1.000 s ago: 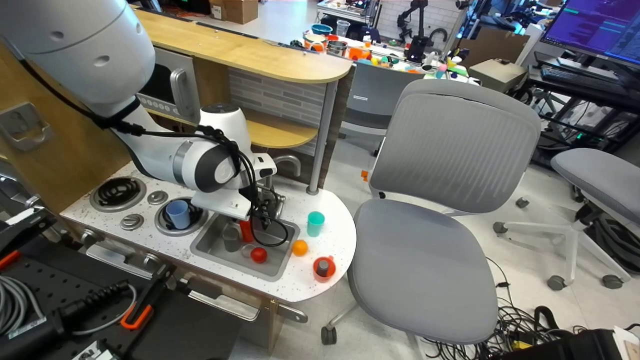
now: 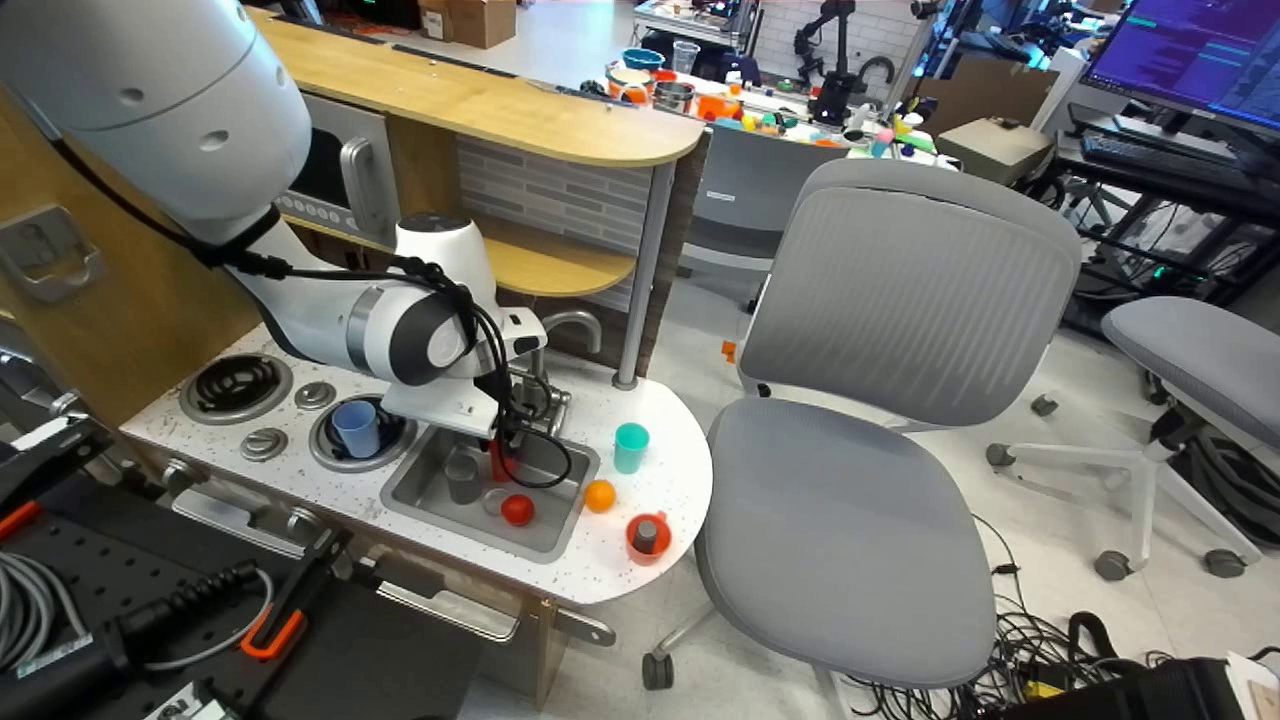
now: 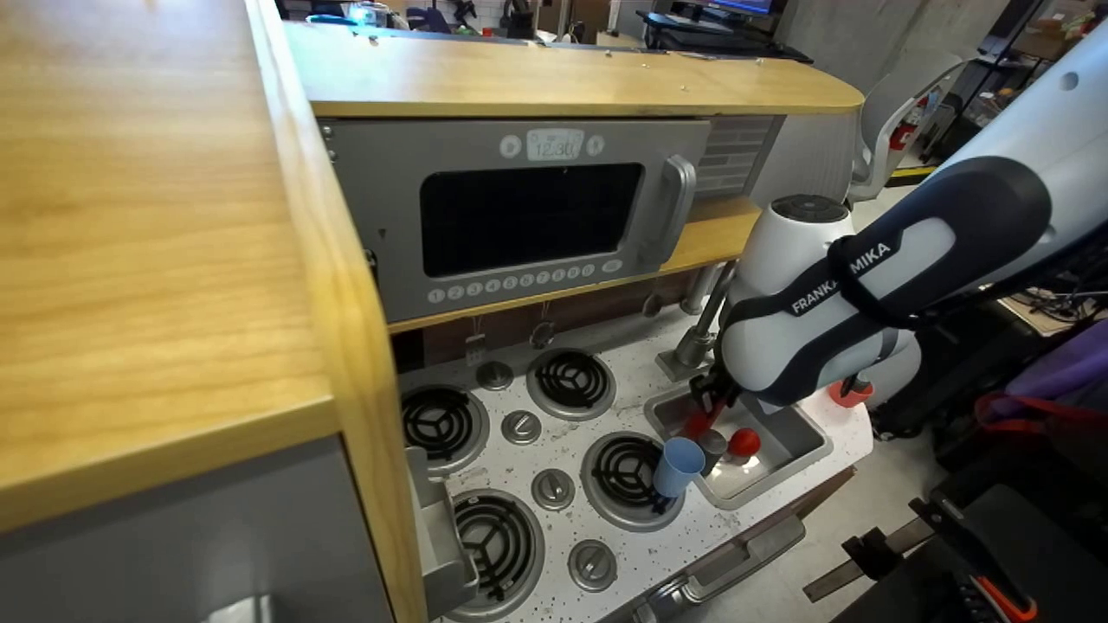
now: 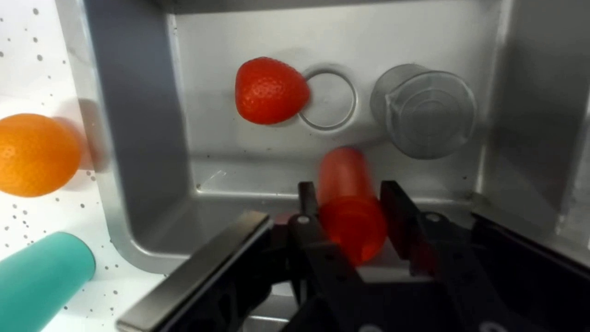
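Note:
In the wrist view my gripper is shut on a red bottle-like object (image 4: 347,171), with a dark finger on either side of it. The red object hangs over the back part of the grey sink (image 4: 193,138); whether it touches the bottom I cannot tell. On the sink floor lie a red strawberry-like piece (image 4: 271,91) and a clear grey cup (image 4: 431,113), apart from each other. From outside, the arm hides most of my gripper, and part of the red object (image 3: 698,422) shows below it.
An orange (image 2: 599,496), a teal cup (image 2: 630,446) and a red cup (image 2: 648,539) with something dark inside stand right of the sink. A blue cup (image 2: 356,427) sits on a burner. Behind the sink rises the faucet (image 2: 573,326). A grey chair (image 2: 846,528) stands beside the counter.
The arm and gripper have shifted very slightly, and the red object at the gripper shows a little differently. The other objects have stayed in place.

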